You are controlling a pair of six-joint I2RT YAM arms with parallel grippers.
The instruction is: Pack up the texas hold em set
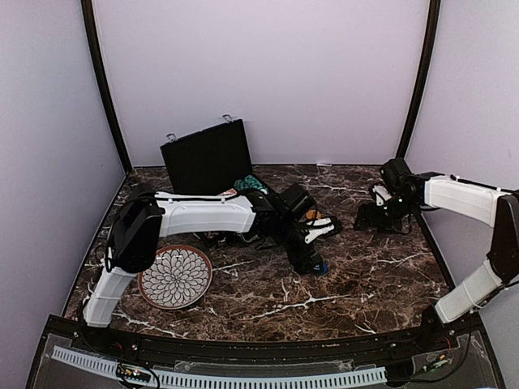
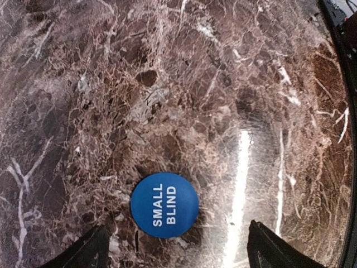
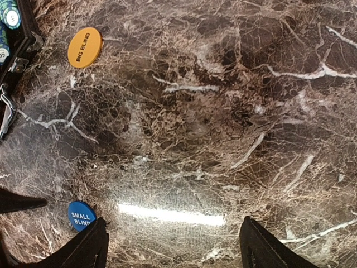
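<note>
A blue "SMALL BLIND" disc lies flat on the marble table, between and just ahead of the parted fingers of my left gripper. In the top view that gripper hovers right by the disc, covering most of it. A yellow-orange "BIG BLIND" disc lies farther back, near the case. My right gripper is open and empty, off to the right over bare table. The black case stands with its lid raised; the left arm hides most of its tray, though some green chips show.
A round plate with a petal pattern rests at the front left. The case's metal latch juts toward the table. Bare table lies at the front and right.
</note>
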